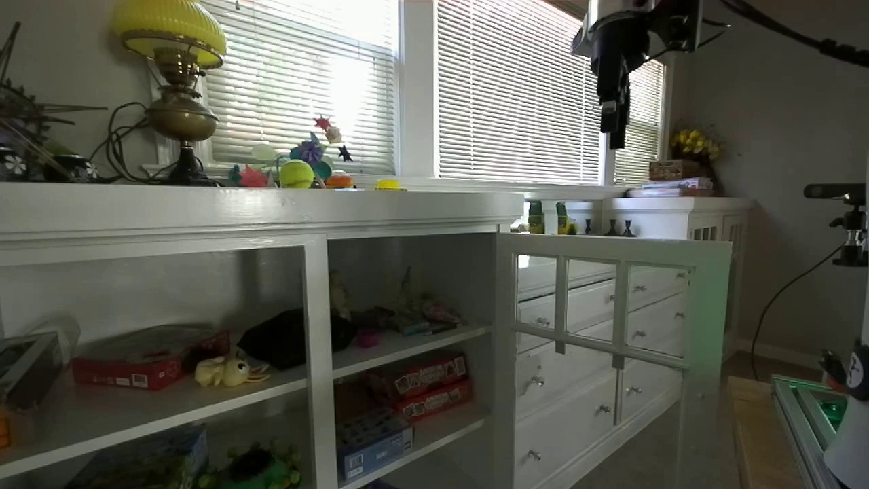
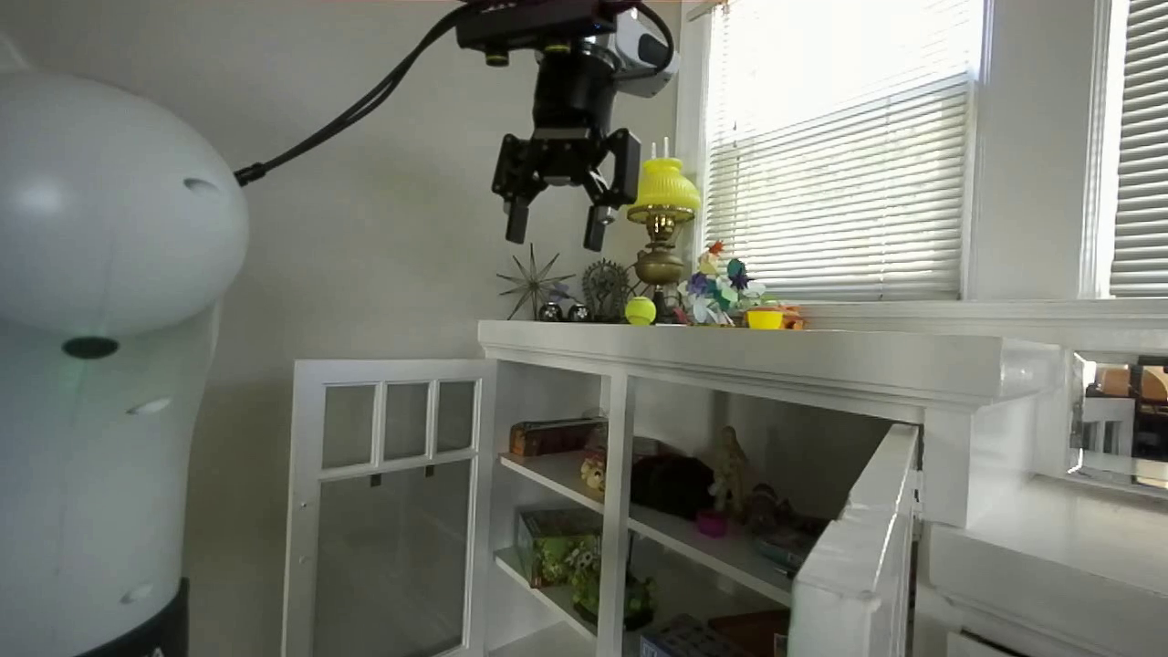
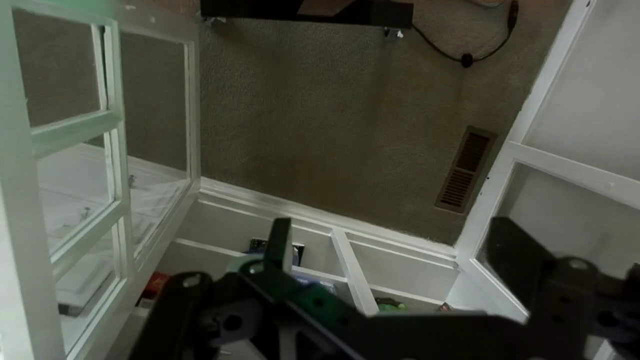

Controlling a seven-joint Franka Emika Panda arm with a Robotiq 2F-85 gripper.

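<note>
High above the cabinet's open front, my gripper stands open, its two fingers apart and pointing down with nothing between them. Exterior view 1 shows the same gripper edge-on at the upper right, in front of the blinds. In the wrist view its dark fingers spread over the cabinet's shelves and the floor. On the cabinet top stand a yellow tennis ball, a small yellow cup and colourful paper flowers. A plush duck lies on the upper shelf beside a red box.
Both glass-paned doors hang open: one door at the right in exterior view 1, the other door at the left in exterior view 2. A tall oil lamp rises behind the tennis ball. Air around the gripper is clear.
</note>
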